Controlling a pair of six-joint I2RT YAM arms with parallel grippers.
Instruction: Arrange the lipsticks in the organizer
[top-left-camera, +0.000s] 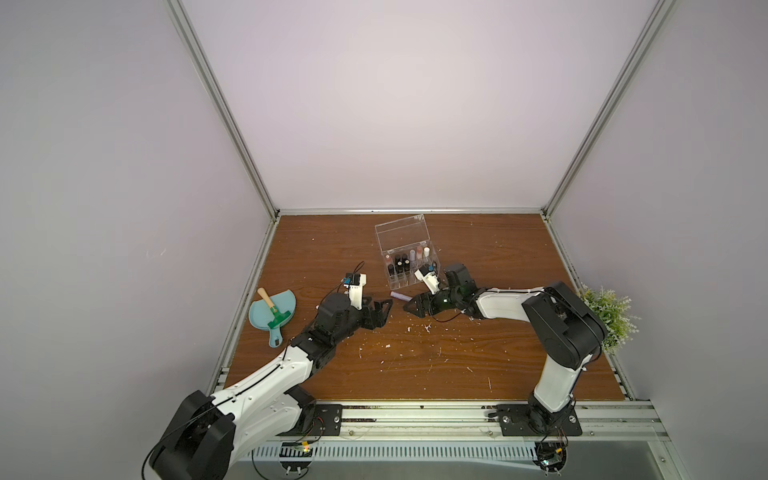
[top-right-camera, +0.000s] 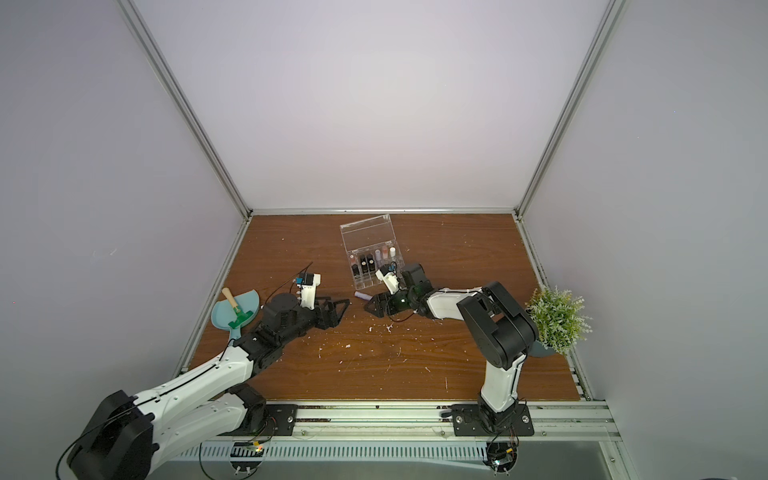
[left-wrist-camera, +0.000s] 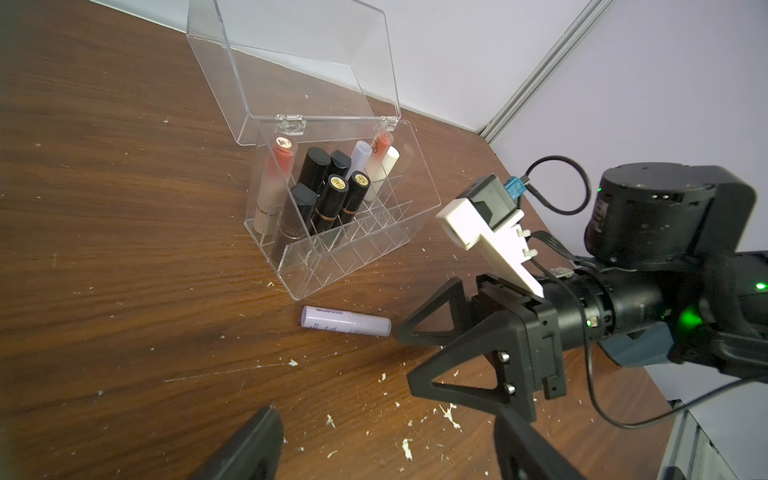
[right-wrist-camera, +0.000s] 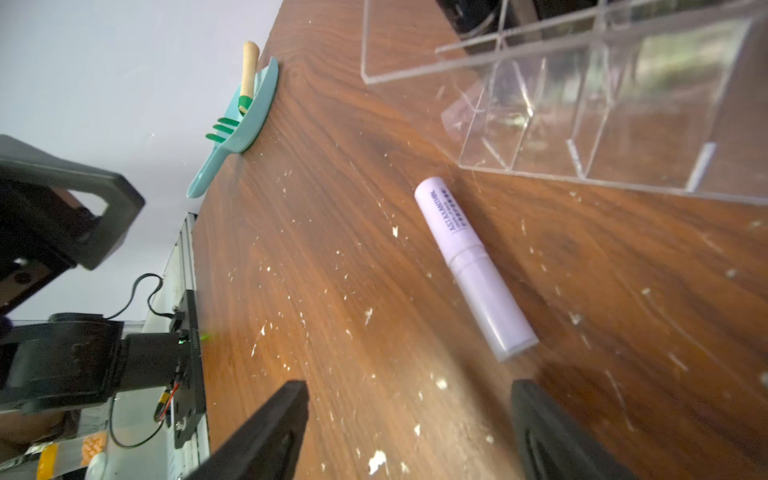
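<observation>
A lilac lipstick (right-wrist-camera: 478, 268) lies flat on the table, close to the front of the clear organizer (left-wrist-camera: 352, 248). Several lipsticks stand upright in the organizer's compartments: black ones (left-wrist-camera: 331, 200), coral ones and a white-capped one (left-wrist-camera: 388, 162) among them. The organizer's lid is raised. My right gripper is open just off the lipstick's near end, its fingers parted around empty space. To the left of the lilac lipstick, my left gripper also stands open with nothing between its fingers. Some front compartments of the organizer look empty.
At the left edge of the table a light-blue dustpan (top-left-camera: 260, 316) holds a small green hand rake with a wooden handle (top-left-camera: 280, 318). A potted plant (top-right-camera: 558, 320) stands by the right edge. White scraps are scattered over the front middle; the back right is free.
</observation>
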